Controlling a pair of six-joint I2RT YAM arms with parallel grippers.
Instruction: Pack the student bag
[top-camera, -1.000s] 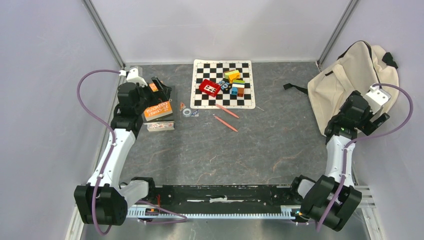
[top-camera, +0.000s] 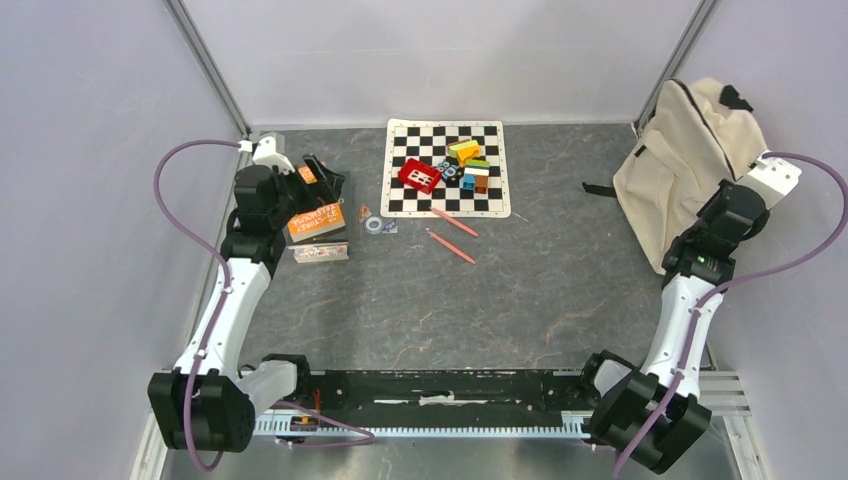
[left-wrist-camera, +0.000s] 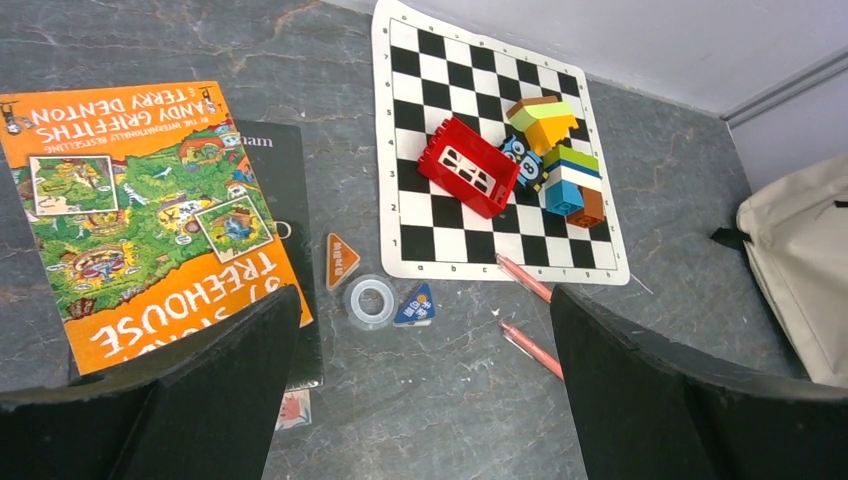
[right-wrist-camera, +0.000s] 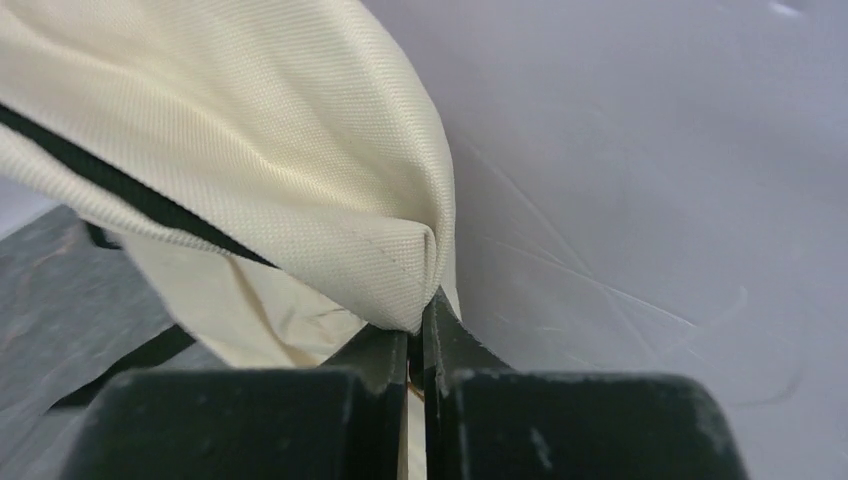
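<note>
The cream bag (top-camera: 650, 185) leans against the right wall, its black zip line running along its upper part. In the right wrist view my right gripper is shut at the lower corner of the bag, where the cloth and a small dark tab run in between its fingers. Over on the left, my left gripper is open and empty above the table. An orange book (left-wrist-camera: 150, 215) lies there on a black book (left-wrist-camera: 285, 180), with a small box (top-camera: 321, 252) at their near end.
On the chessboard mat (left-wrist-camera: 440, 245) sit a red brick (left-wrist-camera: 470, 170) and several coloured blocks. Near it lie two pink pencils (top-camera: 452, 247), a tape roll (left-wrist-camera: 371, 302) and triangular pieces (left-wrist-camera: 342, 258). The table's middle front is bare.
My right gripper has gone from open to shut on the bag's corner. The bag has shifted and tilted, its top moving left.
</note>
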